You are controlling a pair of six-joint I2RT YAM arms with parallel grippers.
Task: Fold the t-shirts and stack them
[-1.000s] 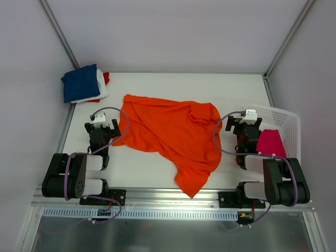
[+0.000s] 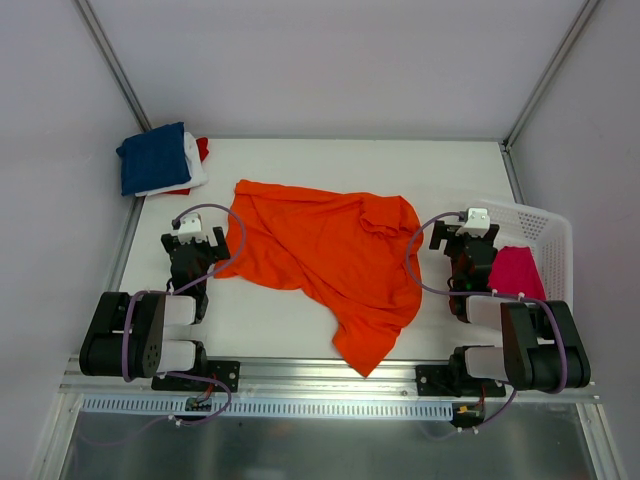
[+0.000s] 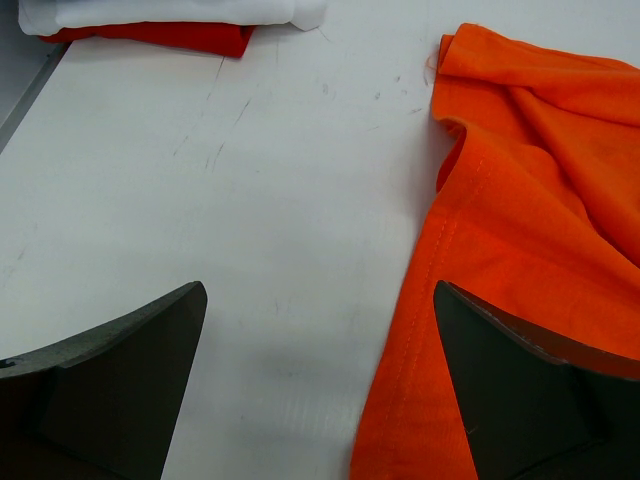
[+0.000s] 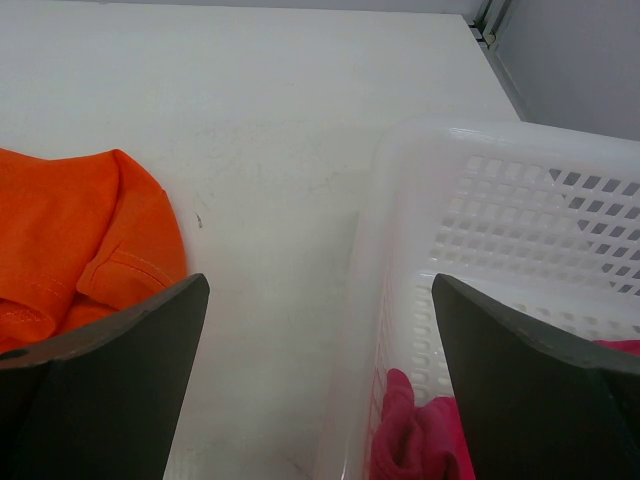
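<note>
An orange t-shirt point(image 2: 330, 240) lies spread and wrinkled across the middle of the table, one corner hanging over the front edge. At the back left, folded shirts form a stack: a navy one point(image 2: 152, 160) on top, white point(image 3: 180, 12) and red point(image 3: 170, 36) below. My left gripper point(image 2: 195, 242) is open at the shirt's left side, nothing between its fingers; in the left wrist view the shirt's edge point(image 3: 420, 260) runs below the right finger. Open and empty too, my right gripper point(image 2: 464, 236) hovers by the basket's left wall, to the right of the orange shirt.
A white perforated basket point(image 2: 553, 235) stands at the right, with crimson cloth point(image 2: 516, 272) inside. Bare table point(image 2: 350, 163) runs along the back, and there is a clear patch at front left.
</note>
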